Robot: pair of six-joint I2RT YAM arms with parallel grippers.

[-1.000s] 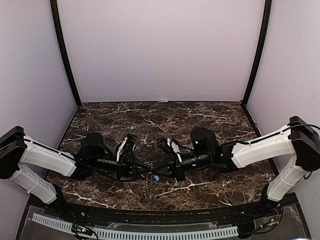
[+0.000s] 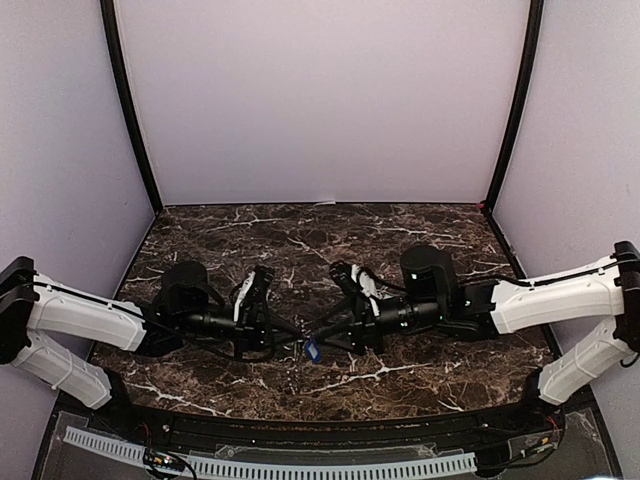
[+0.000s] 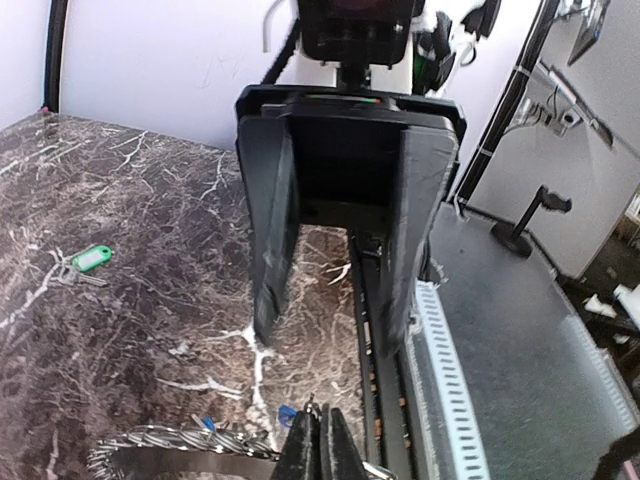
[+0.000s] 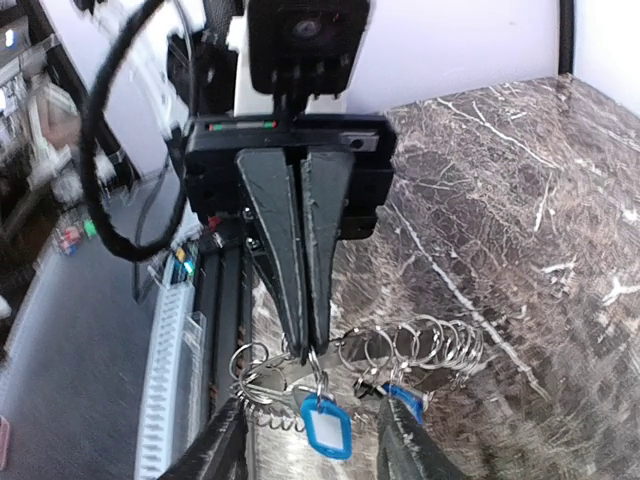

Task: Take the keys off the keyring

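Note:
Coiled metal loops of the keyring (image 4: 455, 345) hang at the tips of my left gripper (image 2: 298, 338), whose fingers (image 4: 320, 270) are closed on thin metal. In the right wrist view, a blue key tag (image 4: 327, 427) dangles by a small ring just under those tips. A second blue piece (image 4: 405, 400) hangs to its right. My right gripper (image 2: 328, 340) faces the left one; in the left wrist view its fingers (image 3: 272, 240) stand apart with nothing seen between them. The right fingers come up on either side of the blue tag, apparently without touching it. Individual keys are hard to make out.
A green tag (image 3: 92, 258) with keys lies on the dark marbled table (image 3: 170, 200), visible in the left wrist view. A white slotted strip (image 2: 270, 469) runs along the front edge. The back half of the table is clear.
My right gripper has drawn back a little to the right, away from the left one, leaving the blue tag hanging more in view. The left arm has barely moved.

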